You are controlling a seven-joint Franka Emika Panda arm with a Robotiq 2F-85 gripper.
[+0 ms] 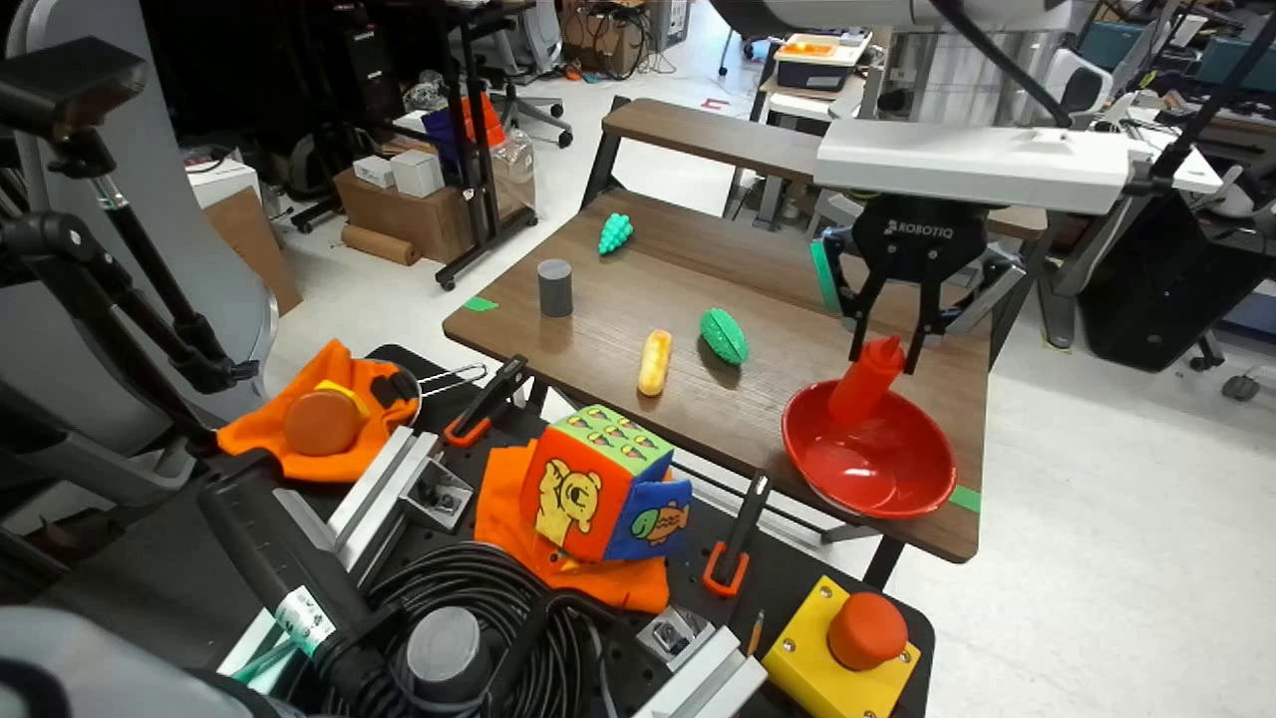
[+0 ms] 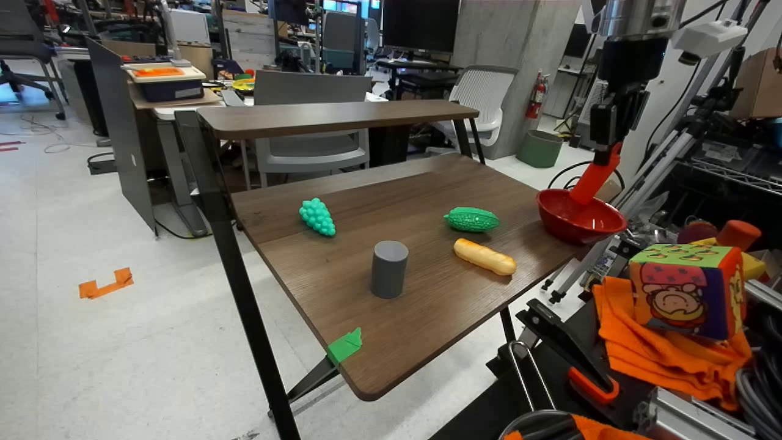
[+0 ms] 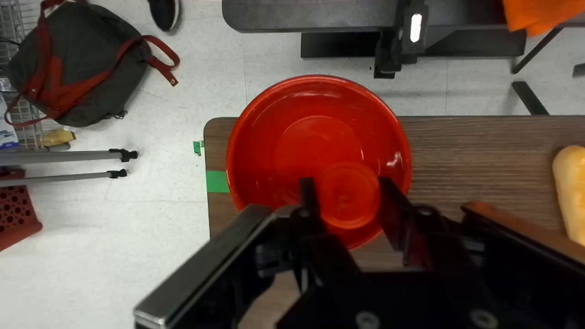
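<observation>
A red bottle-like object (image 1: 863,385) leans at a tilt, its lower end inside the red bowl (image 1: 905,489). My gripper (image 1: 886,351) is shut on its upper end, with one finger on either side. The second exterior view also shows the slanted red object (image 2: 595,180) between the gripper (image 2: 606,153) and the bowl (image 2: 579,227). From the wrist, the round red top (image 3: 349,195) sits between my fingertips, over the bowl (image 3: 263,148). Whether its lower end touches the bowl's floor cannot be told.
The bowl stands near the table's end, close to green tape (image 3: 217,181). Elsewhere on the table (image 2: 418,198) lie a yellow bread stick (image 2: 484,256), a green ridged vegetable (image 2: 471,219), teal grapes (image 2: 317,217) and an upright grey cylinder (image 2: 389,269). Bare tabletop separates them.
</observation>
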